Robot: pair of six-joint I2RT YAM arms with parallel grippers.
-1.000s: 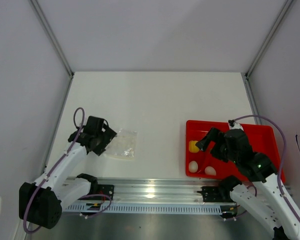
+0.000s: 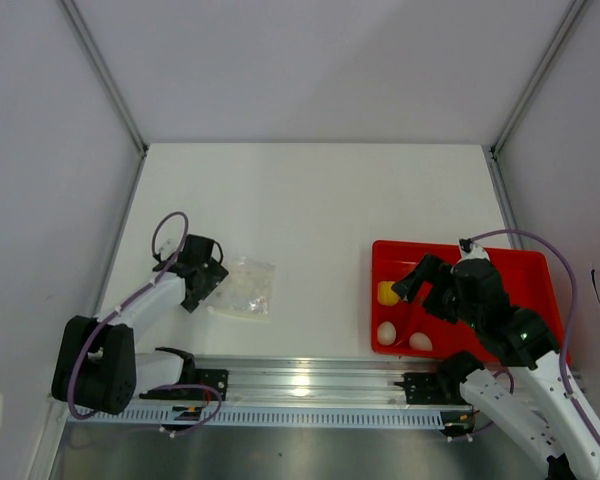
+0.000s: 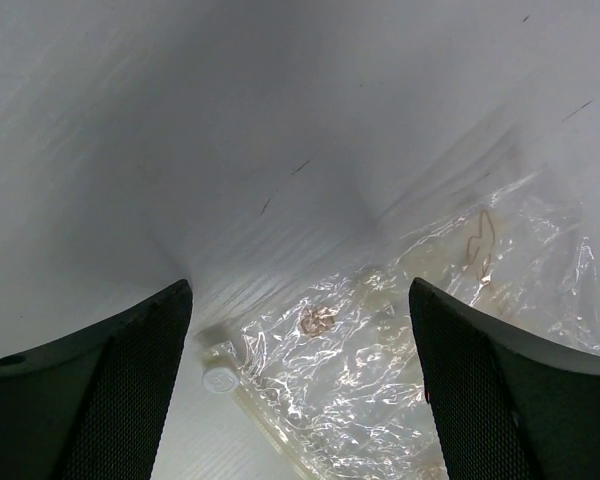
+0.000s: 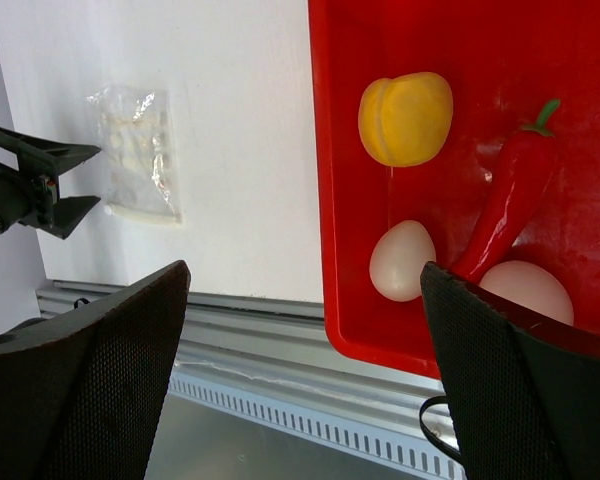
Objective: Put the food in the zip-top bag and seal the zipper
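Note:
The clear zip top bag [image 2: 244, 288] lies flat on the white table, a round slider [image 3: 220, 379] showing at one end of its zipper strip. Close by its left edge, my left gripper [image 2: 208, 287] is open, with only table and part of the bag visible between its fingers. In the right wrist view a yellow food piece [image 4: 406, 119], a red chili pepper [image 4: 513, 192], an egg [image 4: 400, 261] and another pale egg [image 4: 527, 291] lie in the red tray [image 4: 329, 200]. My right gripper [image 2: 417, 279] hangs open over the tray's left part, holding nothing.
Between bag and tray the white table [image 2: 315, 240] is clear, as is its far half. A metal rail [image 2: 300, 370] runs along the front edge, and walls stand at the sides and back.
The right arm, bag and tray look unmoved.

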